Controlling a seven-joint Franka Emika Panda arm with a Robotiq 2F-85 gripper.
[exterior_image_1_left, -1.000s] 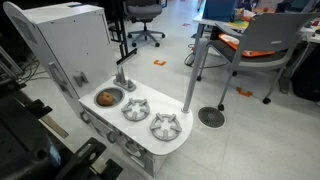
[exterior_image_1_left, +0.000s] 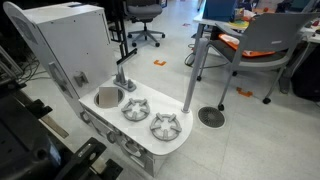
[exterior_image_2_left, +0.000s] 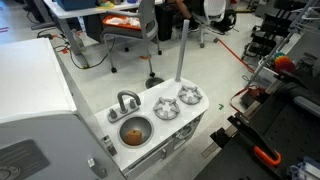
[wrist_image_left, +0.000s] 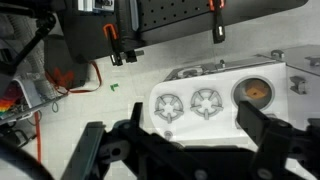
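A white toy kitchen counter (exterior_image_1_left: 165, 146) stands on the floor, with a round metal sink (exterior_image_2_left: 148, 124) and two grey burners (wrist_image_left: 171, 105) on top. Inside the sink lies a small roundish brown object (wrist_image_left: 257, 92), also visible in exterior view 2. Exterior view 1 shows a plain tan square (exterior_image_1_left: 107, 97) over the sink instead; what it is, I cannot tell. My gripper appears above the counter in the wrist view, its black fingers (wrist_image_left: 125, 138) wide apart and nothing visible between them.
Beside the sink rises a faucet (exterior_image_2_left: 128, 101). A tall white cabinet (exterior_image_1_left: 80, 45) adjoins the counter's sink end. A thin upright post (exterior_image_2_left: 182, 50) stands at the counter's back edge. A grey chair (exterior_image_1_left: 262, 42) is farther off, with open floor between.
In exterior view 1, a tan square now shows at the sink where the round brown object showed before. The arm and counter look unmoved.
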